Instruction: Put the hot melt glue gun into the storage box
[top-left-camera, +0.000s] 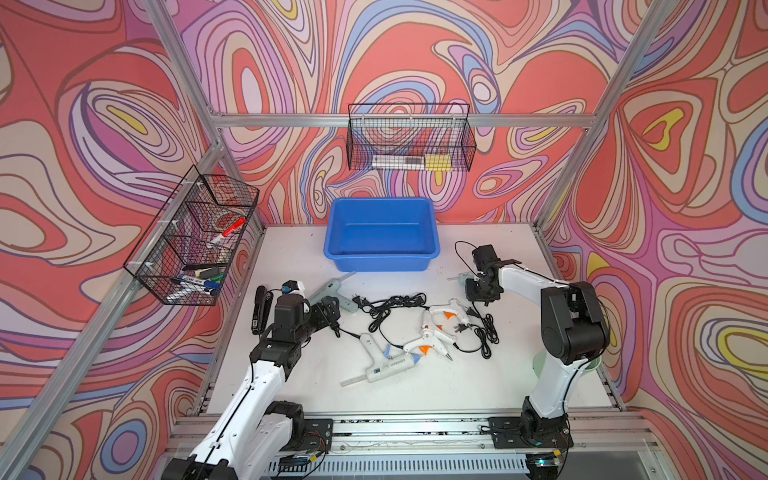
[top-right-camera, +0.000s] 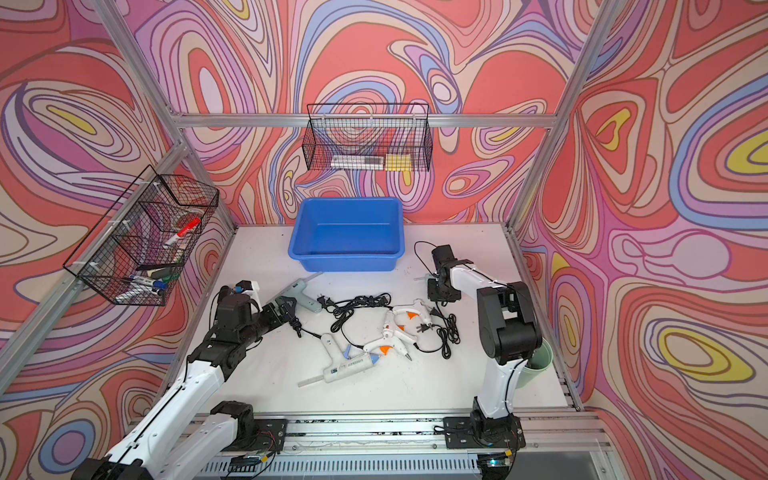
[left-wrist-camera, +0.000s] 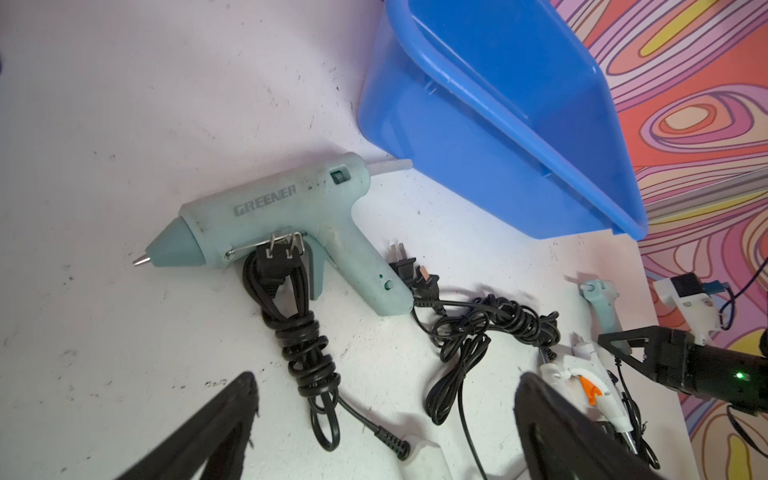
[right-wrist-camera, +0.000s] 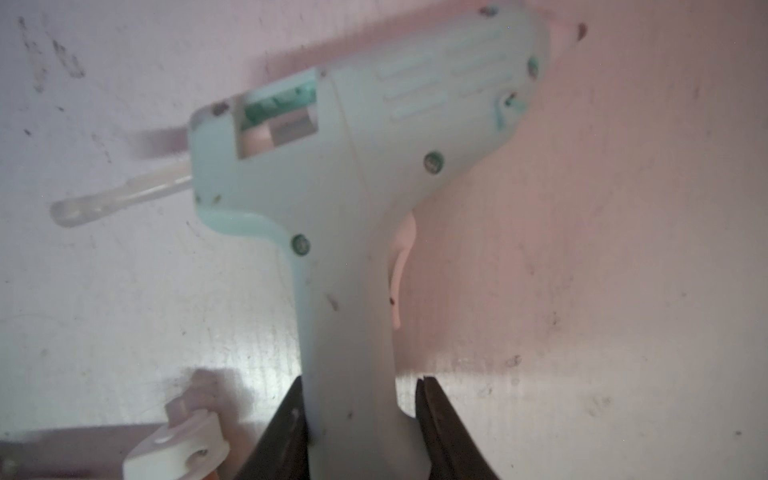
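In the right wrist view a pale mint glue gun (right-wrist-camera: 352, 184) lies between the fingers of my right gripper, which is shut on its handle. From above, my right gripper (top-left-camera: 473, 294) is at the table's right side and mostly covers that gun. A second gun, marked GREENER (left-wrist-camera: 264, 200), rests on the table with its bundled cord below it. My left gripper hangs near it, open, its fingers wide apart and empty. The blue storage box (top-left-camera: 382, 262) stands at the table's back; its visible inside is empty.
A grey-white glue gun (top-left-camera: 388, 368) and white-and-orange glue guns (top-left-camera: 428, 336) lie mid-table among black cords (top-left-camera: 392, 304). A green bin (top-right-camera: 537, 364) stands at the right edge beside my right arm. Wire baskets (top-left-camera: 412, 144) hang at the back and left. The front table strip is clear.
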